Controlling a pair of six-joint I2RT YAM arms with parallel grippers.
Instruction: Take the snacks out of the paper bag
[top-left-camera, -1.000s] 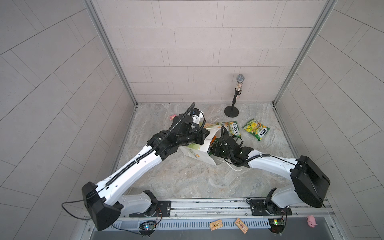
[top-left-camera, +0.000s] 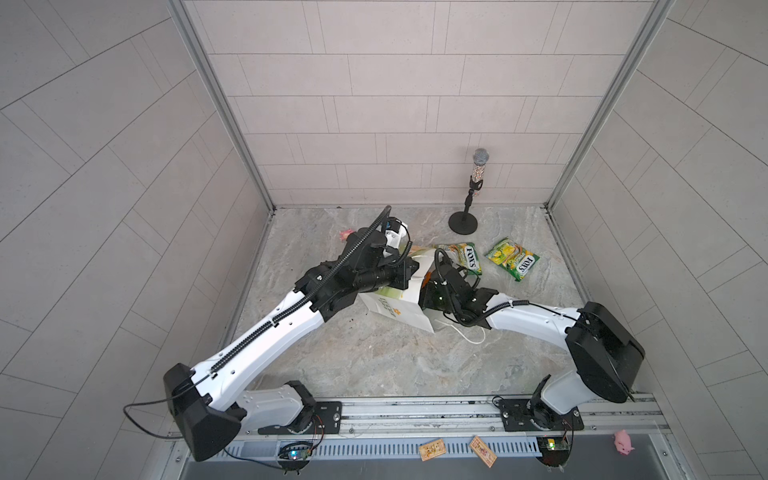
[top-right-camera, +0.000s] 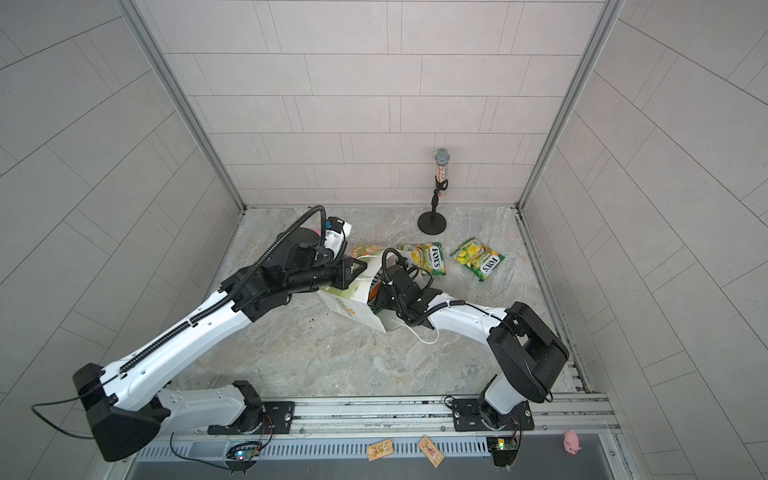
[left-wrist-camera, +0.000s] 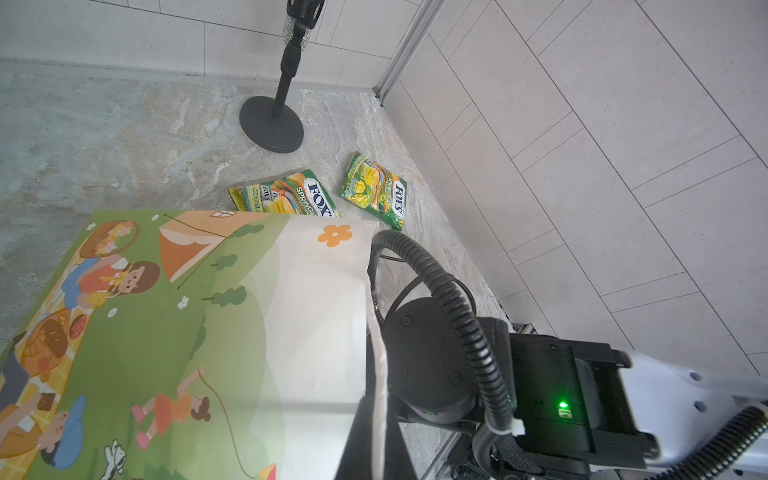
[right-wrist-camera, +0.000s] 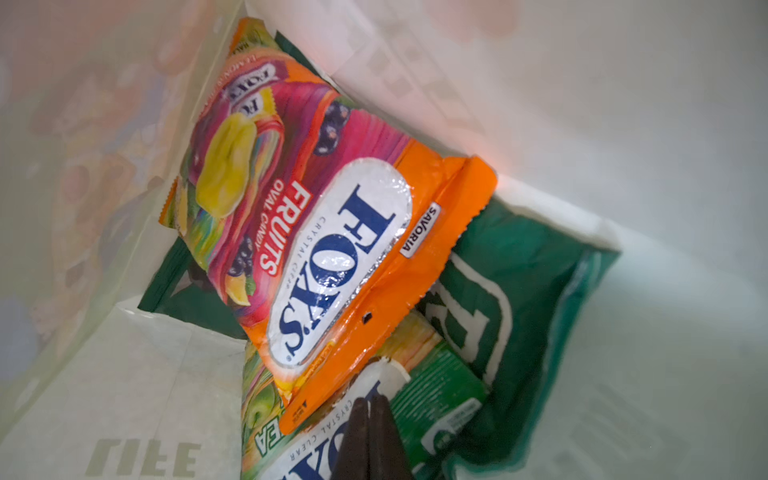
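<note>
The white paper bag (top-left-camera: 397, 310) lies tilted on the tabletop, its mouth toward the right arm. In the left wrist view its printed side (left-wrist-camera: 240, 320) fills the lower left, and my left gripper is shut on the bag's rim. Inside the bag, the right wrist view shows an orange and purple FOX'S fruits pack (right-wrist-camera: 320, 232) on top of a green FOX'S pack (right-wrist-camera: 432, 376) and a dark green pack (right-wrist-camera: 520, 296). My right gripper reaches into the mouth, shut, its tips over the lower green pack with nothing visible between them.
Two FOX'S packs lie outside on the table: one right of the bag (top-left-camera: 462, 256), one farther right (top-left-camera: 513, 258). A microphone stand (top-left-camera: 462, 221) is at the back. A reddish item (top-left-camera: 346, 234) peeks out behind the left arm. The front tabletop is clear.
My right arm has moved left, bringing its gripper deeper into the bag's mouth. There its fingers snapped shut over the lower green FOX'S pack and missed it. The left arm has stayed in place at the bag's rim.
</note>
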